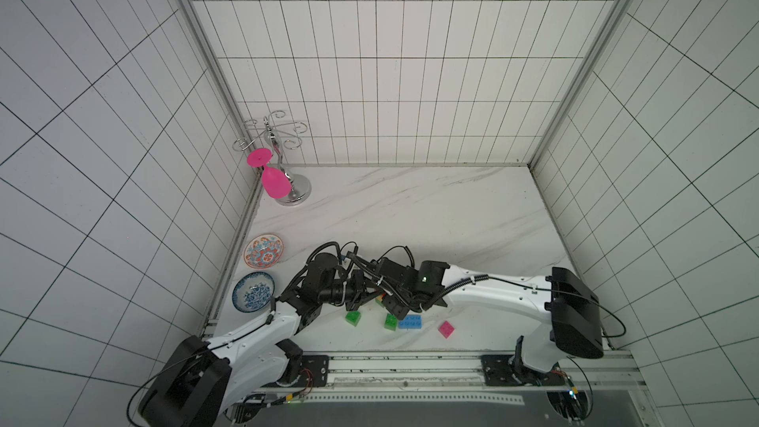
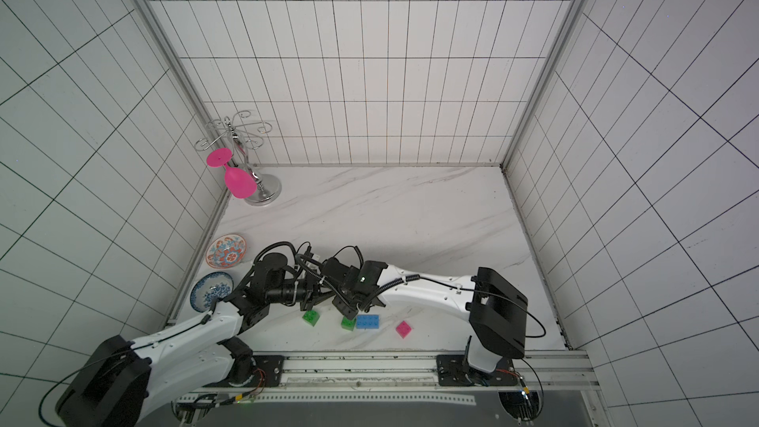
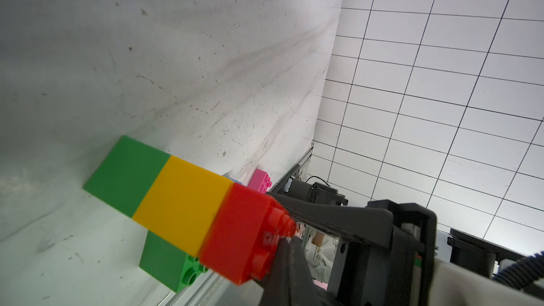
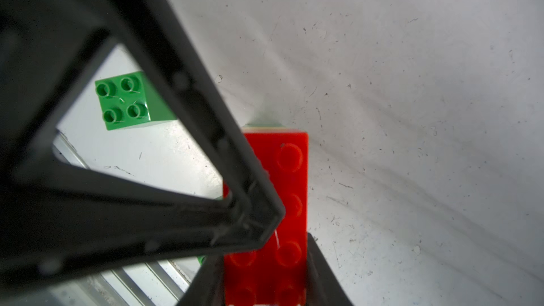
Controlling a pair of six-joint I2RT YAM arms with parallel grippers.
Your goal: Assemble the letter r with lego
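Observation:
A column of green [image 3: 125, 174], yellow [image 3: 180, 204] and red [image 3: 238, 231] bricks stands on the table. My right gripper is shut on the red brick at its top. My left gripper [image 1: 359, 292] is shut beside the red brick, low in the left wrist view; nothing shows clearly between its fingers. Loose on the table are green bricks [image 1: 352, 317] [image 4: 121, 102], a blue brick [image 2: 367, 322] and a pink brick [image 1: 446, 329]. Both wrists hide much of the column in the top views.
Two patterned plates [image 1: 263, 250] [image 1: 253, 291] lie at the left edge. A metal stand [image 1: 291, 188] with one pink goblet is at the back left. The back middle and right of the table are clear.

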